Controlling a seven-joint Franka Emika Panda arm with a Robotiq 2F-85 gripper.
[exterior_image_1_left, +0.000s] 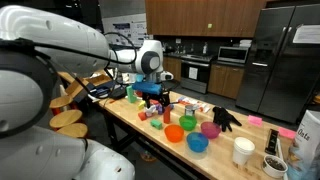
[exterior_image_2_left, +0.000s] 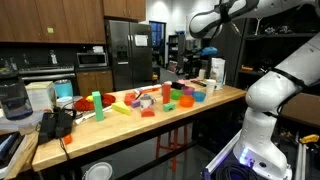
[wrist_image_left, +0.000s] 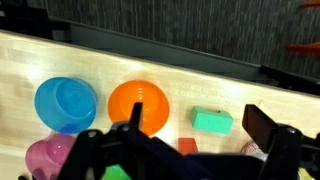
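In the wrist view my gripper stands open, with one finger at each side and nothing gripped between them. Below it on the pale table lies a green block, nearer the right finger. An orange bowl shows by the left finger, and a blue bowl is further left. A red block is partly hidden by the gripper body. Exterior view 1 has the gripper raised above the table near a red upright item.
A pink bowl, a green bowl, a black glove-like item and a white cup crowd the table. A tall green item stands at the other end. The table's edge runs close to the bowls.
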